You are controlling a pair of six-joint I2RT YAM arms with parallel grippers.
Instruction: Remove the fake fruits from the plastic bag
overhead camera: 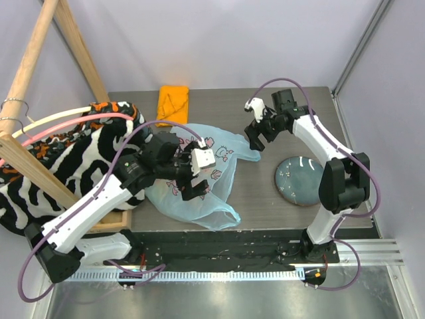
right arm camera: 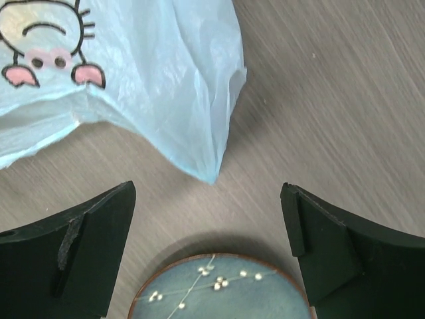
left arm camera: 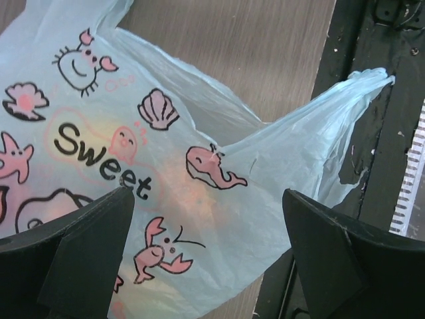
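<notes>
The light blue plastic bag (overhead camera: 222, 176) lies on the table with its opening toward the right, printed with pink sea animals and the word "Sweet". Faint yellow and orange patches under the film in the left wrist view hint at the fruits; none shows uncovered. My left gripper (overhead camera: 192, 174) is over the middle of the bag, and its open fingers (left arm camera: 86, 259) frame the print with nothing held. At the bag's upper right corner (right arm camera: 211, 163), my right gripper (overhead camera: 255, 135) stands open, the tip of plastic in view beyond its empty fingers.
A teal round plate (overhead camera: 302, 181) with a white floral pattern sits at the right of the table. Behind the bag is a folded orange cloth (overhead camera: 172, 105). Patterned clothes (overhead camera: 86, 153) on a wooden rack crowd the left side.
</notes>
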